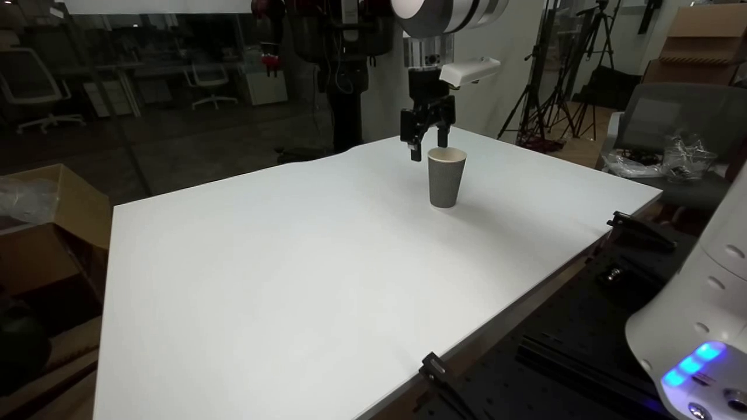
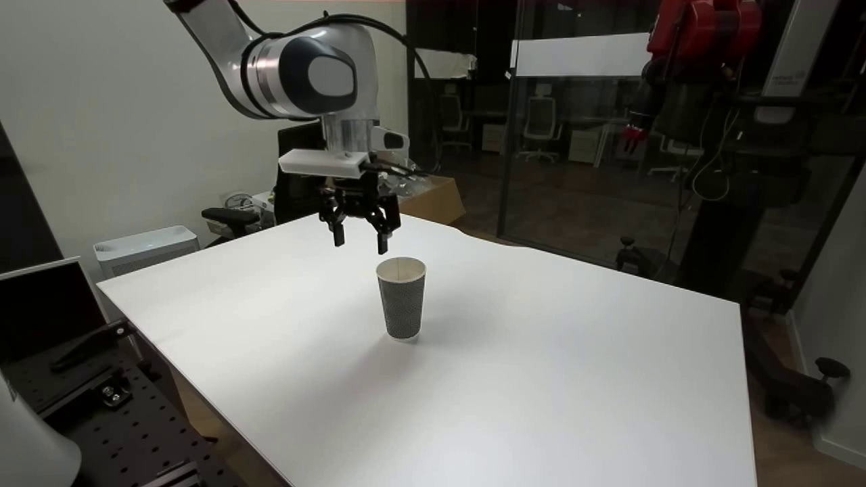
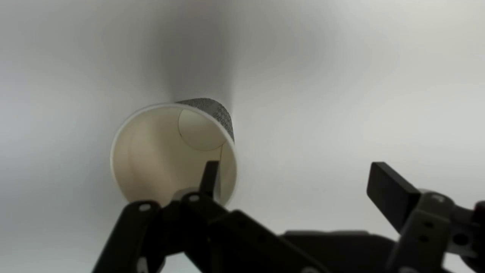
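Note:
A grey paper cup [image 1: 446, 181] with a pale rim stands upright on the white table, empty as far as its inside shows. In exterior view 2 the same cup [image 2: 403, 310] is near the table's middle, lower than my fingertips. My gripper [image 1: 429, 150] is open, with nothing between its fingers, just above and behind the rim. From the other side, the gripper [image 2: 360, 242] appears up and left of the cup. Seen from the wrist, one finger [image 3: 210, 179] overlaps the right part of the cup's mouth [image 3: 157, 157], while the other finger [image 3: 391, 195] is over bare table.
The white table [image 1: 280, 280] is otherwise clear. Black clamps [image 1: 442, 374] grip its near edge by the robot's base [image 1: 700, 336]. A cardboard box [image 1: 63, 210] is off the left side, and a chair [image 1: 679, 140] is beyond the right end.

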